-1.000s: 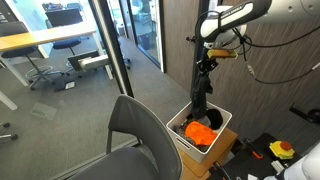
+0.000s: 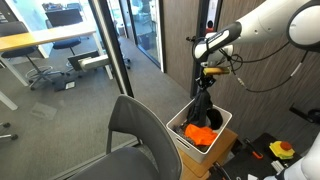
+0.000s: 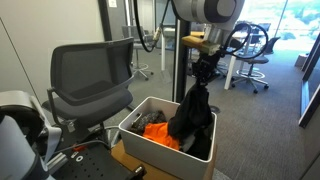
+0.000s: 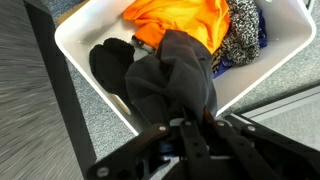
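A black cloth (image 3: 190, 115) hangs from my gripper (image 3: 206, 80), its lower part reaching down into a white bin (image 3: 170, 156). In the wrist view the same dark cloth (image 4: 175, 80) stretches from between the fingers toward the bin, hiding part of what lies below. My gripper (image 2: 205, 85) is shut on the cloth above the bin. Inside the bin lie an orange cloth (image 4: 185, 17), a patterned grey cloth (image 4: 240, 35) and a black item (image 4: 112, 62) near one wall.
The bin rests on a wooden surface (image 2: 222, 147). A dark grey chair (image 2: 140, 125) stands close beside it. Carpeted floor (image 2: 60, 120) and a glass partition lie beyond, with desks and office chairs farther back.
Over the last second my gripper has moved lower and slightly left in exterior view 1, still with the black cloth. The bin and the orange cloth have stayed put.
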